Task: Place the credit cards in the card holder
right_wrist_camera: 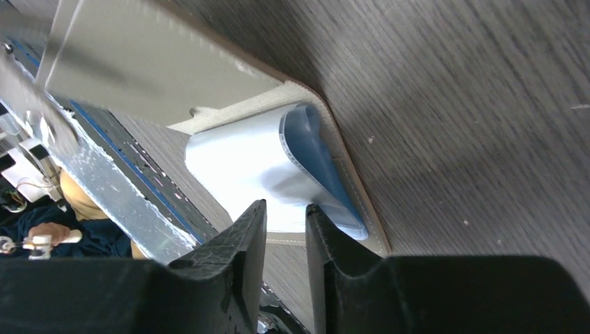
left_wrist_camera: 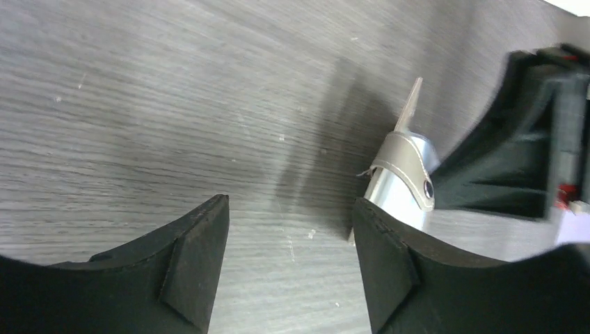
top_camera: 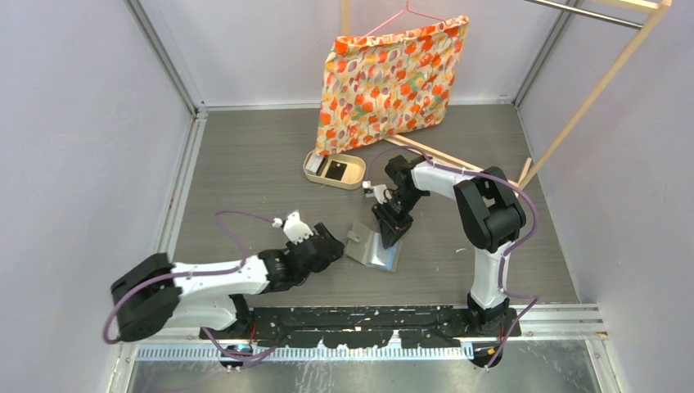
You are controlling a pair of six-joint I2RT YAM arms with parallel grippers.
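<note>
The card holder lies open on the table, its flap to the left and white cards or sleeve with a blue pocket on the right. My right gripper is over that white and blue part, its fingertips a little apart; whether they touch it cannot be told. My left gripper stands open just left of the holder, which shows edge-on with its snap strap in the left wrist view, beside the right gripper's blurred fingers. Nothing shows between the left fingertips.
A beige tray with dark and white items sits at the back, under a flowered cloth. Wooden bars lie behind the right arm. The table's left side is clear.
</note>
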